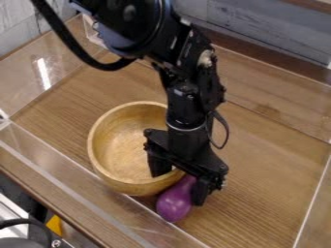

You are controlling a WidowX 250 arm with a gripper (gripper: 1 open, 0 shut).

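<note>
My black gripper [189, 167] hangs low over the front of the wooden table, its fingers around the upper end of a purple eggplant-like object [172, 205]. That object lies by the right front of a wooden bowl [114, 143], near the table's front edge. The gripper hides the bowl's right part and the top of the purple object; whether the fingers are closed on it I cannot tell.
The table [265, 174] is clear to the right and at the back left. A clear low barrier runs along the front left edge, with black cables below it. White walls stand behind.
</note>
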